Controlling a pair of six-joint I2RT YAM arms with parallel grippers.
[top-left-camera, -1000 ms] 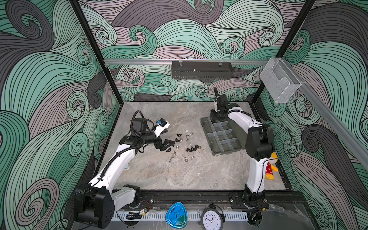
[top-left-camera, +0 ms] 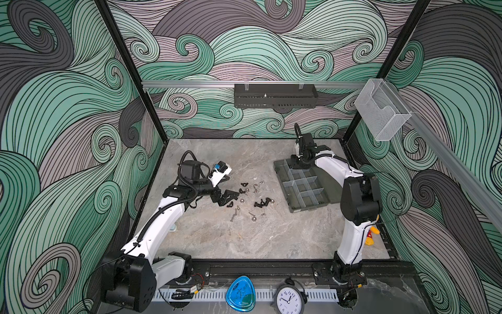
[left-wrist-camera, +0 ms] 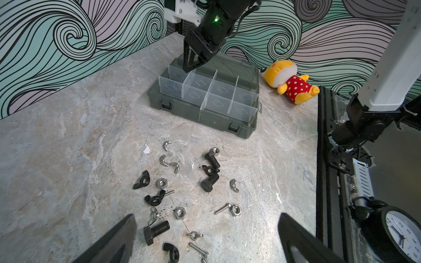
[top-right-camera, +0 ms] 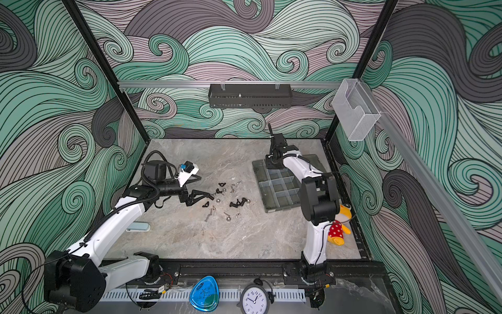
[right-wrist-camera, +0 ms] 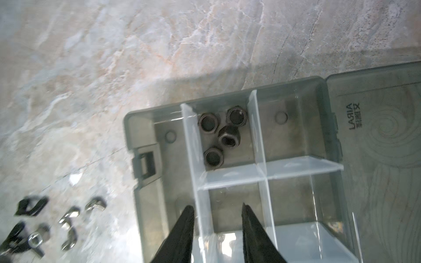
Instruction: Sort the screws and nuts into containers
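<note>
Screws and nuts lie loose mid-table, among them a black bolt (left-wrist-camera: 155, 230), a steel nut (left-wrist-camera: 180, 213), black wing nuts (left-wrist-camera: 141, 181) and small steel screws (left-wrist-camera: 222, 208). The grey divided box (top-left-camera: 306, 188) sits to their right; several dark nuts (right-wrist-camera: 214, 156) occupy one compartment. My right gripper is over the box, open, with nothing visible between its fingers. My left gripper (top-left-camera: 226, 196) hangs at the left of the pile, its fingers (left-wrist-camera: 302, 241) apart and blurred in the left wrist view, with nothing held.
A plush toy (top-right-camera: 335, 230) lies at the right table edge behind my right arm. A pale object (top-right-camera: 137, 226) lies at the left. The back and front middle of the table are clear.
My right gripper and arm have moved slightly right over the box. The left arm and the loose pieces have not visibly moved.
</note>
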